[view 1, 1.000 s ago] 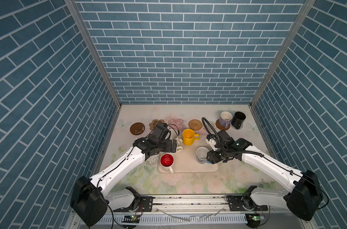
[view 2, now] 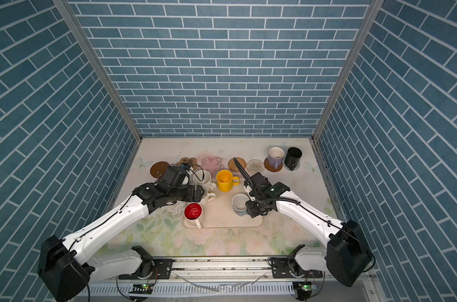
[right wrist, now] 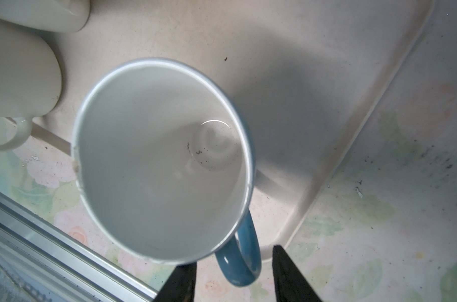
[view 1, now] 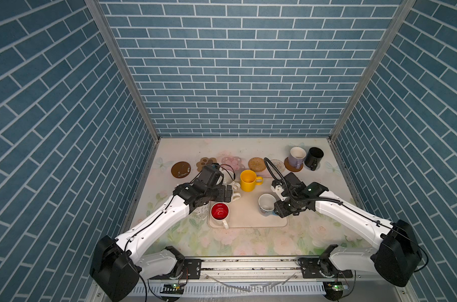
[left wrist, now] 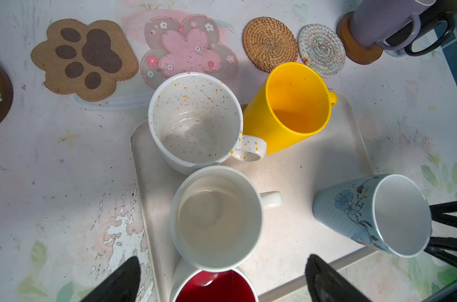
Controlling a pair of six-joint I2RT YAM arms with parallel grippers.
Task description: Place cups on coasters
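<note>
In the right wrist view my right gripper is part open around the blue handle (right wrist: 238,256) of a floral cup on the tray's right side. My left gripper is open above the white cup (left wrist: 213,211), red-lined cup (left wrist: 216,292), speckled cup (left wrist: 193,125) and yellow cup (left wrist: 289,115). Behind lie paw (left wrist: 82,55), pink (left wrist: 188,55), woven (left wrist: 268,42) and knitted (left wrist: 321,47) coasters, plus a brown one (view 1: 180,170) at left. A lilac cup (view 1: 297,156) stands on a wooden coaster.
A black mug (view 1: 314,158) stands at the back right beside the lilac cup. The tray (left wrist: 319,156) occupies the front middle; table space shows at both sides of it. Brick-patterned walls (view 1: 228,70) bound the table.
The right arm has shifted slightly near the floral cup, and the left arm has moved very little. The cups stand where they were.
</note>
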